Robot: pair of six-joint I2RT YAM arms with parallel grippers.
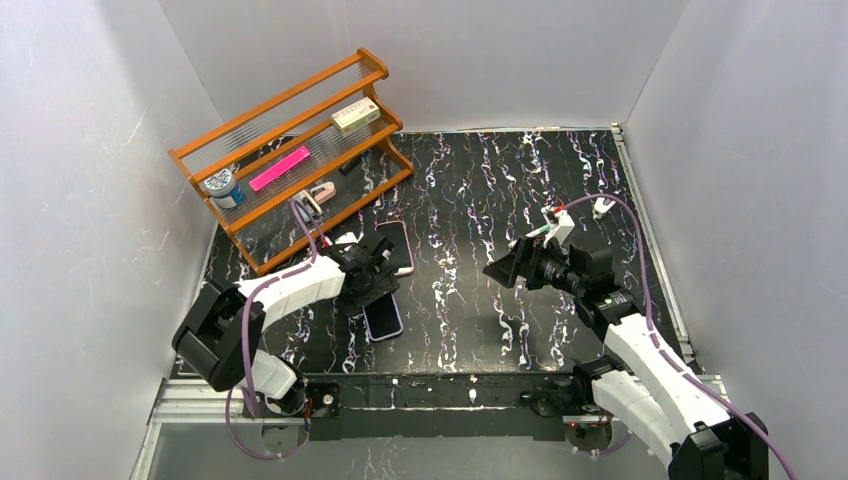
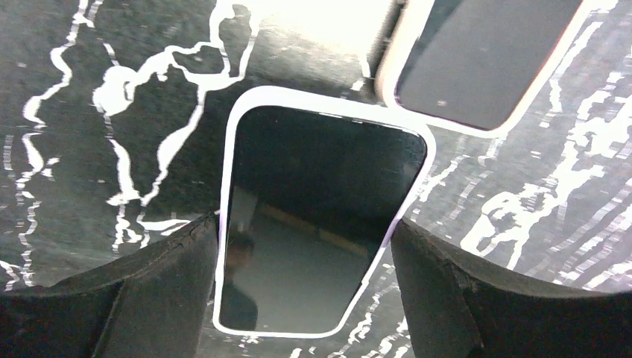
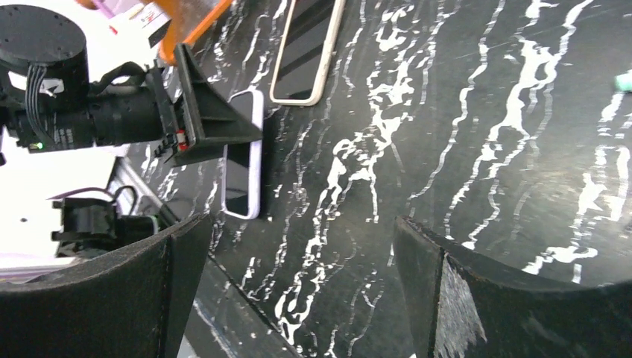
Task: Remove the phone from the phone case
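Note:
A phone in a pale lilac-rimmed case [image 1: 383, 318] lies screen up near the table's left front. In the left wrist view, my left gripper has its fingers at both long sides of this phone [image 2: 305, 283], part open; whether they press on it I cannot tell. A second phone [image 2: 484, 60] with a pale peach rim lies just behind it, seen also in the top view [image 1: 396, 243]. My right gripper [image 1: 505, 268] stands open over the right middle of the table, nothing between its fingers.
A wooden shelf rack [image 1: 280, 210] with a jar, boxes and small items fills the back left. A white-and-green stick [image 1: 536, 231] lies behind my right gripper. The middle of the table [image 1: 460, 320] is clear.

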